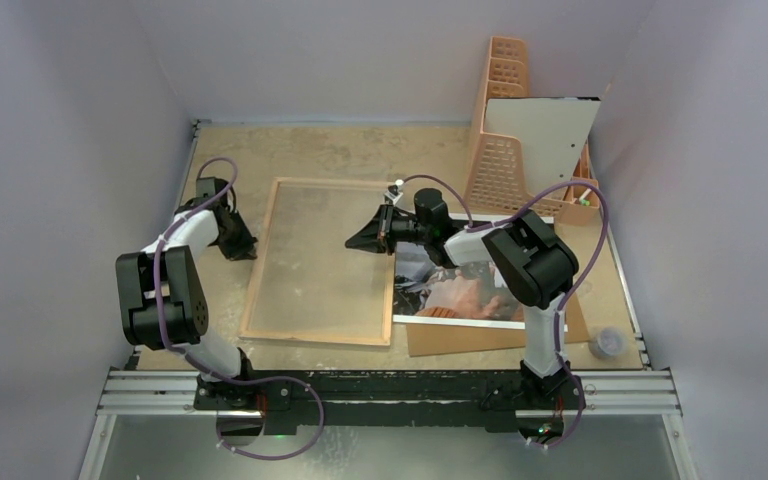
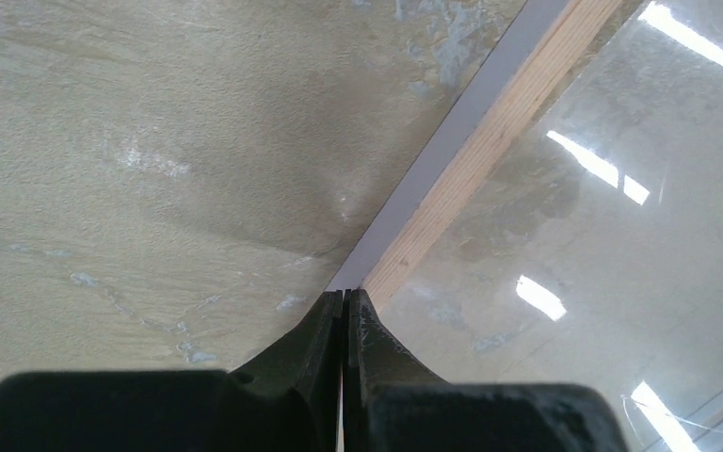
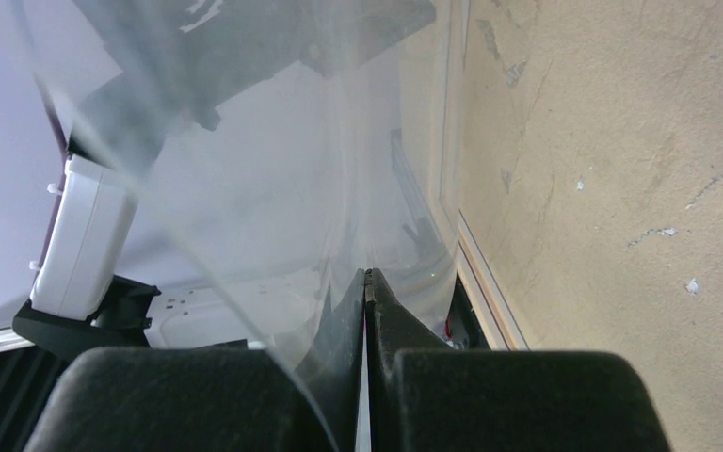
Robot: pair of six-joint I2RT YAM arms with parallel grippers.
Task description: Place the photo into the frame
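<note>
A wooden picture frame [image 1: 260, 260] lies flat on the table. Its clear sheet [image 3: 377, 188] bends upward in the right wrist view, covering one finger of my right gripper but not the other; that gripper is shut on the sheet, near the frame's right side. My left gripper is shut, its tips at the frame's left bar [image 2: 471, 169]; no gripped object can be made out between them. To the frame's right lies the white-bordered photo [image 1: 460, 295], partly hidden under the right arm.
An orange rack [image 1: 500, 160] holding a white board [image 1: 540, 135] stands at the back right. Brown backing board [image 1: 460, 340] shows below the photo. A small clear cup [image 1: 608, 343] sits front right. Behind the frame the table is bare.
</note>
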